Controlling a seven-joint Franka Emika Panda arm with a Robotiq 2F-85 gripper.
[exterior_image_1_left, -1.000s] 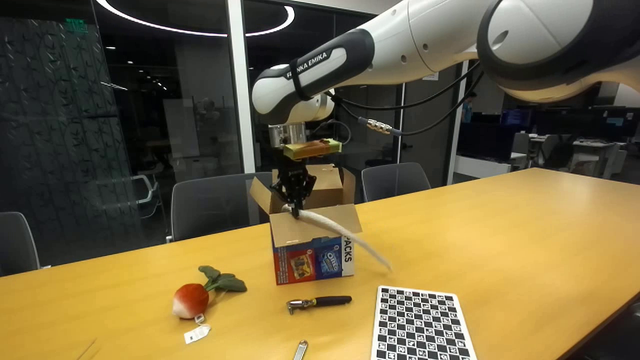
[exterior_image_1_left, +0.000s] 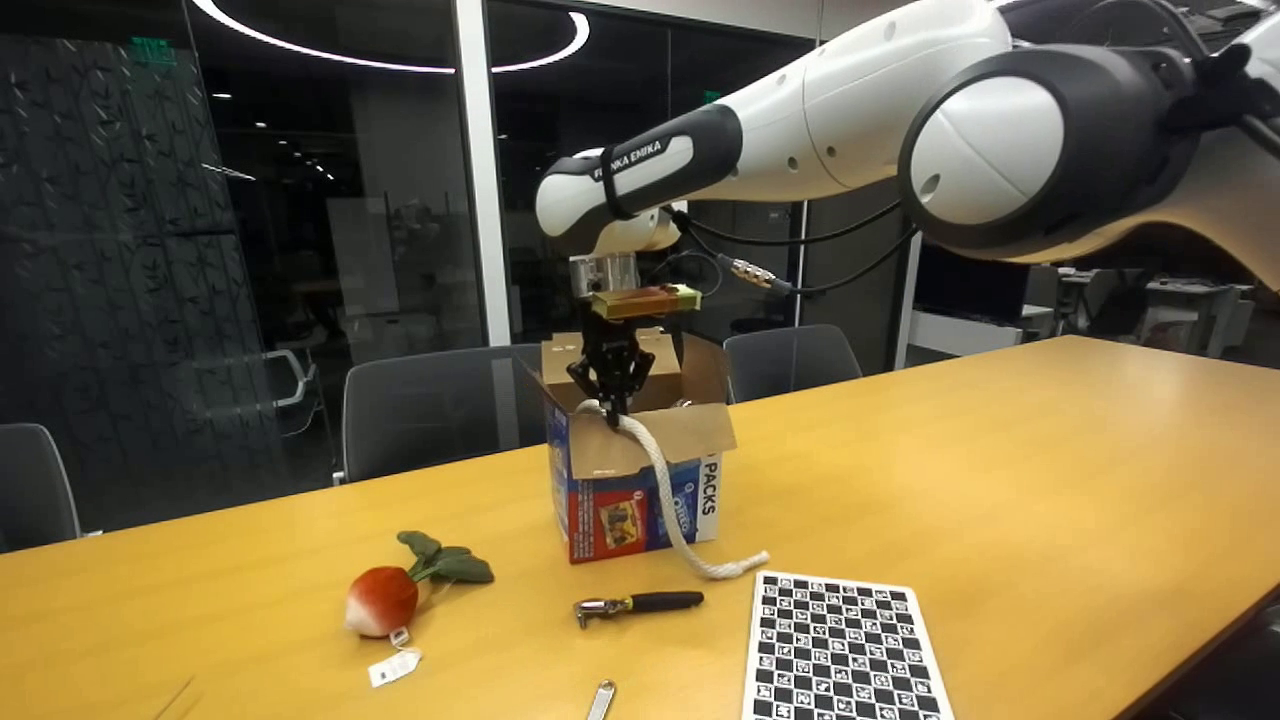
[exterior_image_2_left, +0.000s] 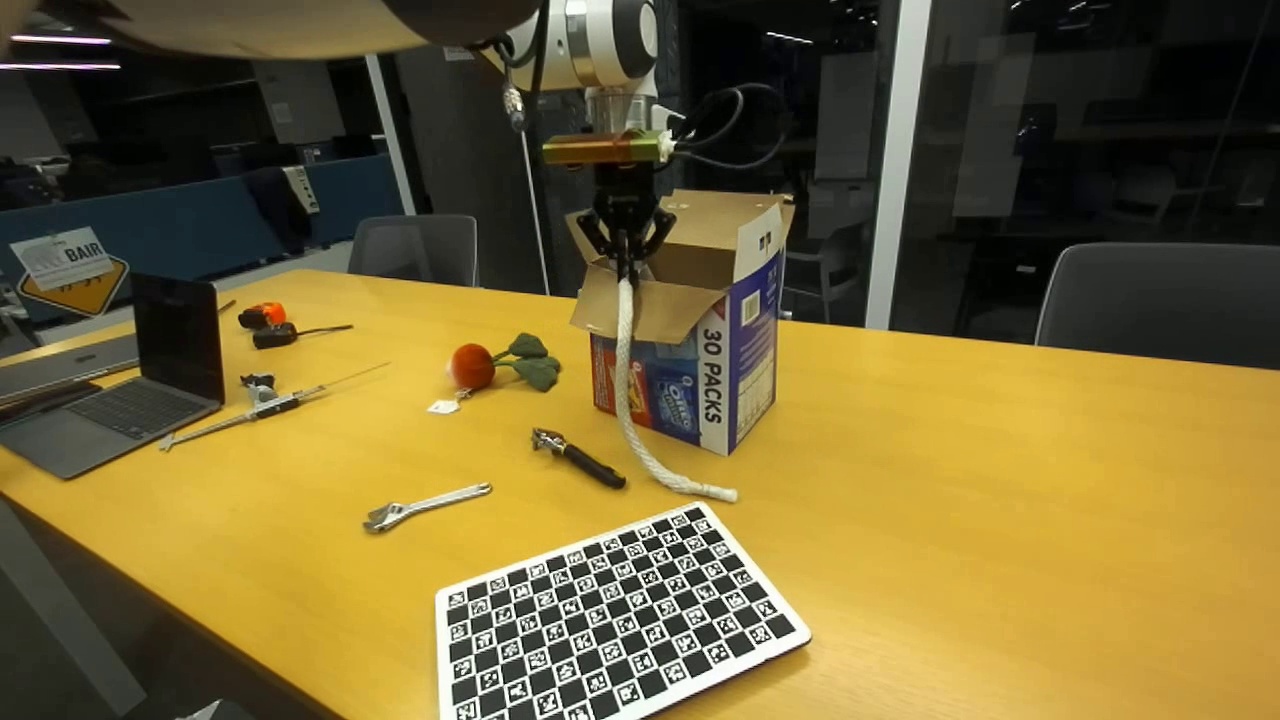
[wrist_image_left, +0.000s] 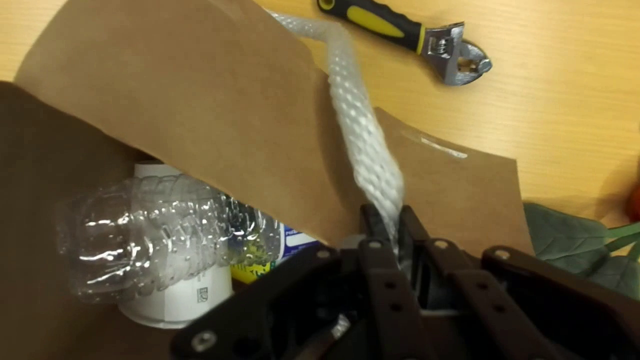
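Note:
My gripper (exterior_image_1_left: 614, 418) is shut on a white braided rope (exterior_image_1_left: 663, 482), just over the near flap of an open cardboard box (exterior_image_1_left: 639, 514). From the fingers the rope hangs down the outside of the box, and its free end lies on the table, as exterior view 2 shows with the rope (exterior_image_2_left: 625, 384) and box (exterior_image_2_left: 753, 348). In the wrist view the rope (wrist_image_left: 363, 129) runs between the fingertips and across the brown flap (wrist_image_left: 240, 114). A clear plastic bottle (wrist_image_left: 156, 234) and a white cylindrical container (wrist_image_left: 186, 300) lie inside the box.
Near the box are a black-handled adjustable wrench (exterior_image_2_left: 578, 456), a plush radish (exterior_image_2_left: 471, 366) and a checkered board (exterior_image_2_left: 612, 612). A silver wrench (exterior_image_2_left: 426, 506) lies farther left, with a laptop (exterior_image_2_left: 144, 402) beyond. The table right of the box is clear.
My gripper has moved slightly right, and the box has shifted and turned a little with it. The rope, stretched out to the right about a second ago, now droops to the table.

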